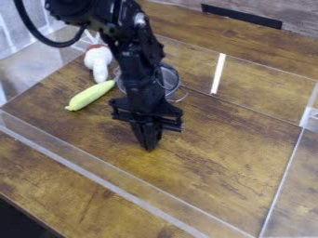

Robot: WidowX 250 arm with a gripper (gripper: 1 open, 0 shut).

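The black robot arm reaches down from the top left to my gripper (149, 139), which is low over the wooden table in the middle of the view. Its fingers look shut, with nothing visible between them. A pale green-yellow corn-like object (89, 96) lies to the left of it, and a white object (97, 61) sits farther back on the left. Behind the arm, a steel pot (172, 78) is mostly hidden.
The wooden table (230, 158) is clear to the right and front. Transparent edges or panels border the area, and a dark slotted strip (243, 17) lies at the back right.
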